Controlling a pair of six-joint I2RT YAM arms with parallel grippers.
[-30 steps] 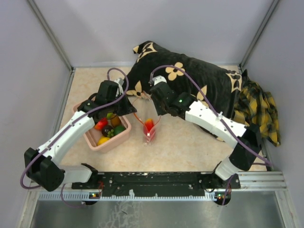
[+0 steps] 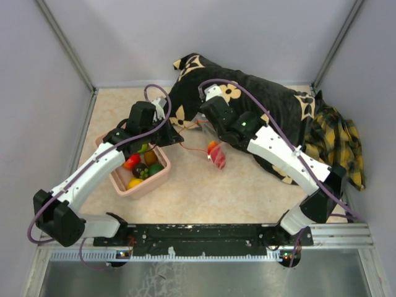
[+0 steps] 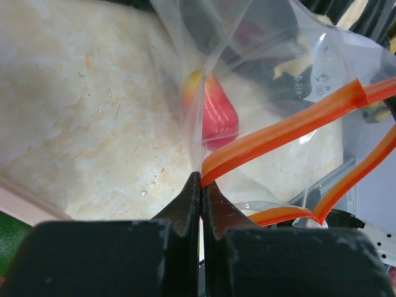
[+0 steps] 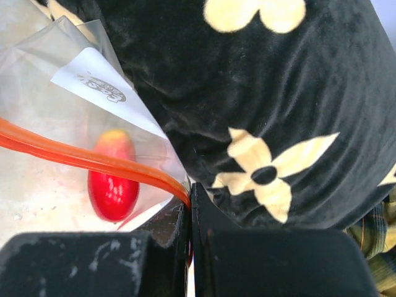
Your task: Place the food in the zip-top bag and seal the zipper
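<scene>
The clear zip bag with orange zipper strips hangs between my grippers, a red-and-yellow food piece inside it, also seen through the plastic in the right wrist view (image 4: pixel 113 192). My left gripper is shut on the zipper edge at one end of the opening, which gapes between two strips. My right gripper is shut on the orange zipper at the other side. The pink bin (image 2: pixel 142 189) of assorted food stands at the left, below my left arm.
A black flowered cushion (image 2: pixel 288 111) fills the back right, with a yellow-black plaid cloth (image 2: pixel 334 142) beside it. The front middle of the table (image 2: pixel 210 198) is bare.
The right gripper has moved up and rightward from a second ago; the bag and its food have swung rightward with it. The left gripper shifted slightly right.
</scene>
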